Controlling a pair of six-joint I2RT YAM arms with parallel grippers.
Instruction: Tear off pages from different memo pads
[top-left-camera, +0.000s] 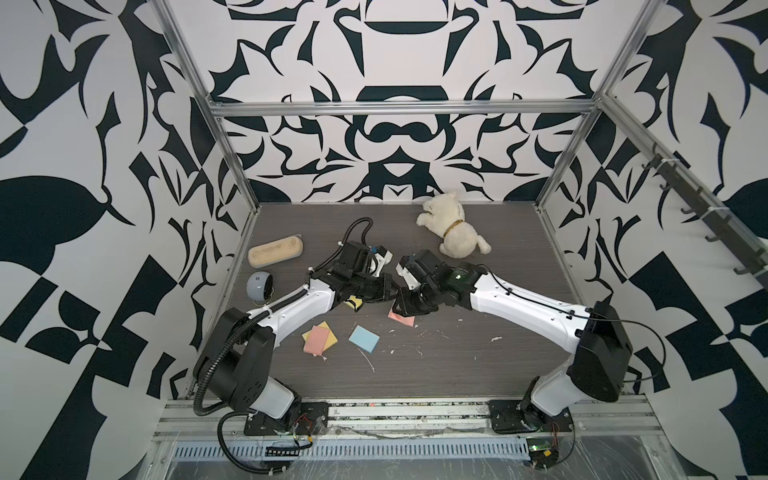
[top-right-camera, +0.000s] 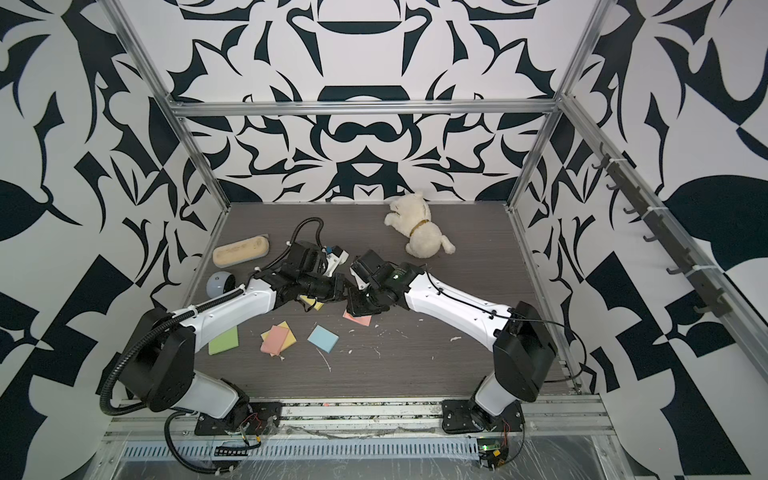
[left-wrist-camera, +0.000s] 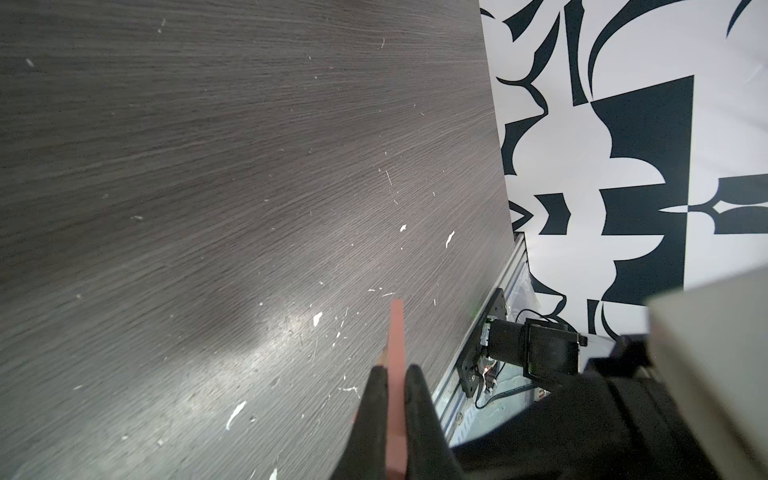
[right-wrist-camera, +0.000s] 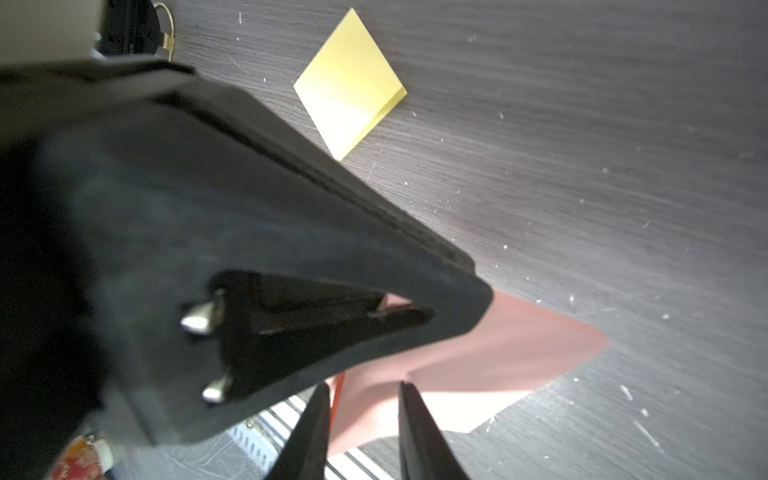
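My two grippers meet above the middle of the table. My left gripper is shut on the edge of a pink page, seen as a thin strip between its fingers. My right gripper has its fingertips apart at the pink paper (right-wrist-camera: 512, 344); in the top left view a pink page (top-left-camera: 402, 319) hangs or lies below the grippers. A yellow pad (right-wrist-camera: 349, 84) shows in the right wrist view. A pink pad (top-left-camera: 315, 341) on a yellow one, a blue pad (top-left-camera: 364, 338) and a green pad (top-right-camera: 223, 340) lie on the table's front left.
A beige case (top-left-camera: 274, 251) and a grey round object (top-left-camera: 259, 285) sit at the left. A white plush dog (top-left-camera: 456, 232) lies at the back right. The table's front right is mostly clear apart from small scraps.
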